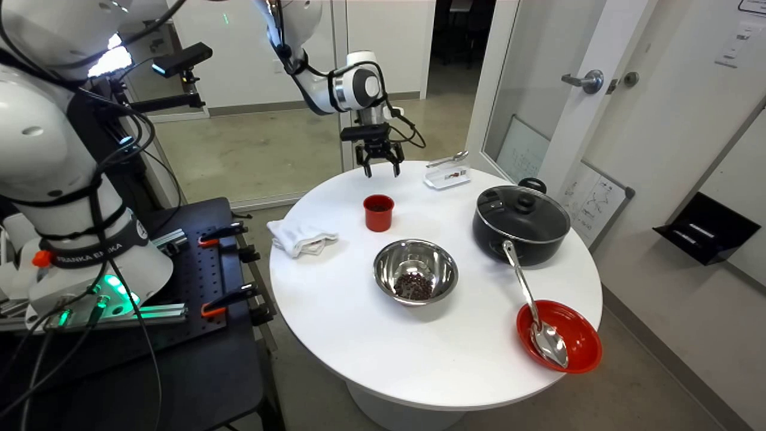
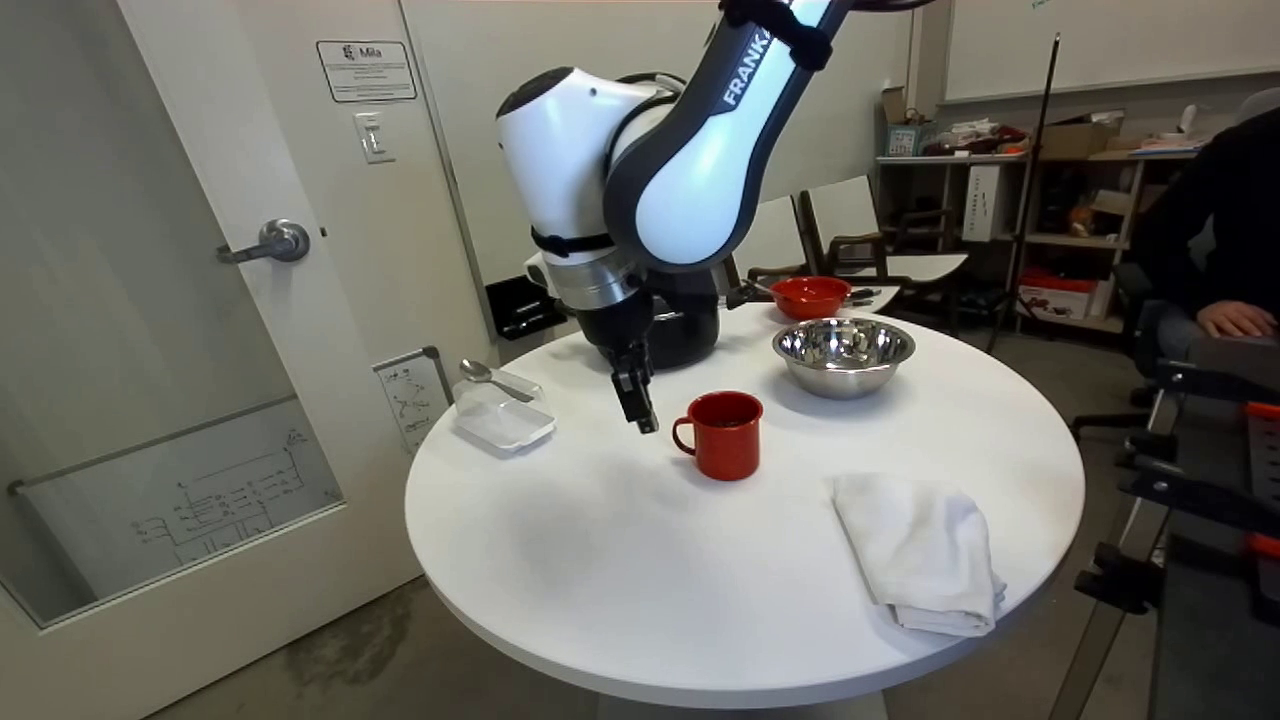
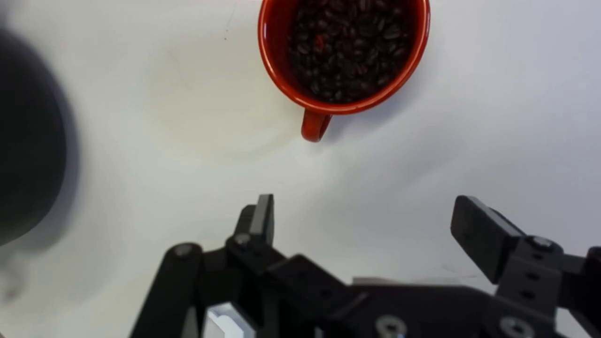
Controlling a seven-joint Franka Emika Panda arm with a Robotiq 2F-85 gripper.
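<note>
My gripper is open, its two fingers spread well apart with only white table showing between them. Ahead of it in the wrist view, a red mug (image 3: pixel 316 107) holds dark coffee beans (image 3: pixel 352 50). The mug stands upright, its handle (image 3: pixel 314 126) pointing toward the gripper and apart from the fingers. In exterior view 2 the gripper (image 2: pixel 642 420) hangs above the table beside the handle side of the mug (image 2: pixel 727 438). A steel bowl (image 1: pixel 415 252) on the table has some beans (image 1: pixel 413 286) at its bottom.
A lidded black pot (image 1: pixel 522 237) stands to one side, near a red bowl (image 1: pixel 583 341) with a large spoon (image 1: pixel 549 342) resting in it. A clear tray (image 2: pixel 504 420) with a spoon (image 2: pixel 492 378) sits near the edge. A white cloth (image 2: pixel 918 552) lies on the table's other side.
</note>
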